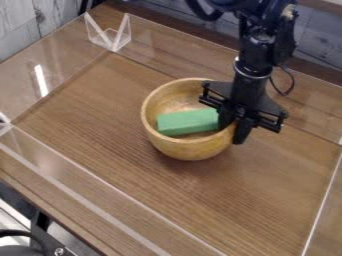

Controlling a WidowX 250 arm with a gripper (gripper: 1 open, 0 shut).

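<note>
A round yellow wooden bowl (181,145) stands on the wooden table (94,190), right of centre. A green block (183,123) lies inside it. My black gripper (231,117) is at the bowl's right rim, fingers pointing down and shut on that rim. The fingertips are partly hidden by the gripper body and the block, so their exact hold is hard to see.
A clear plastic piece (107,30) stands at the back left near the table's edge. The front and left of the table are bare. A dark object sits at the bottom-left corner.
</note>
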